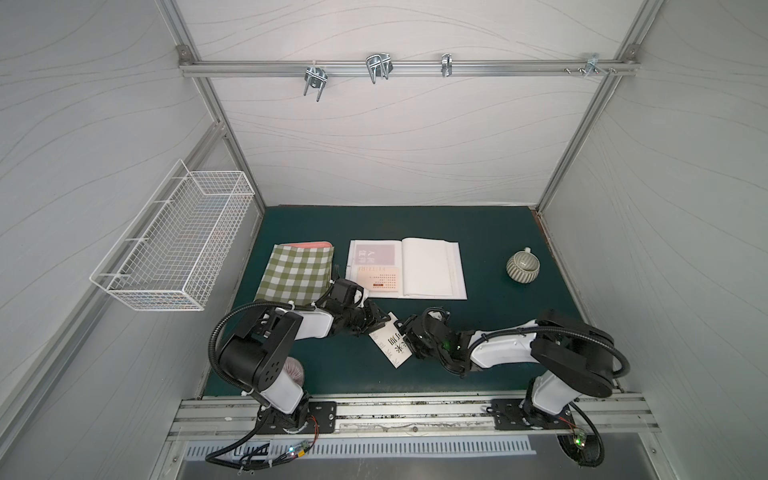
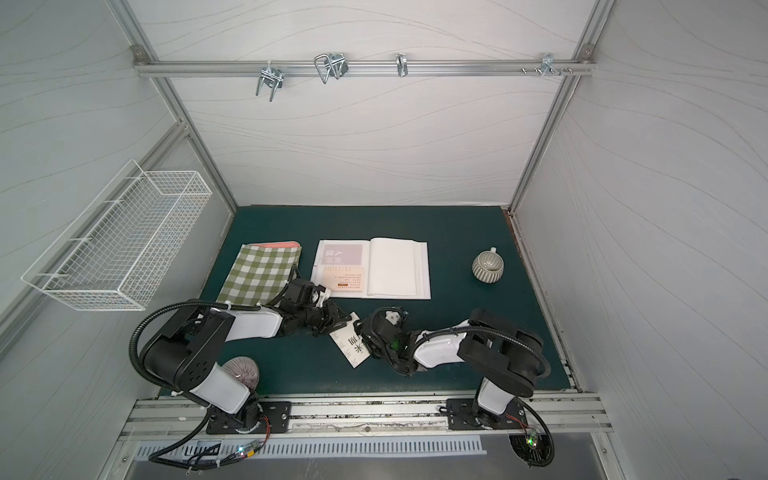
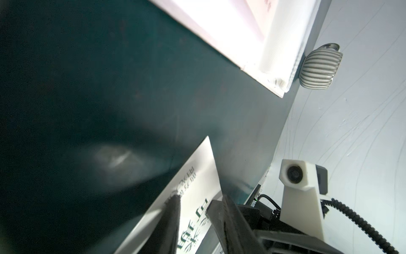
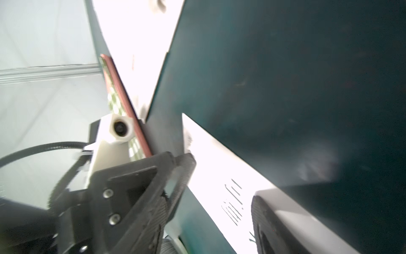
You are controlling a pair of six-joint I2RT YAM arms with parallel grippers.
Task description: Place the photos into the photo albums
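Observation:
A cream photo card with dark characters lies in front of the open album, between both grippers. The album's left page holds a pink print; its right page looks blank. My left gripper is partly open over the card's left end, the card showing between its fingers; whether it touches is unclear. My right gripper stands open over the card's other end, its fingertips at the card.
A checked green cloth on a pink item lies at left, a ribbed pot at right. A white wire basket hangs on the left wall. The table behind the album is clear.

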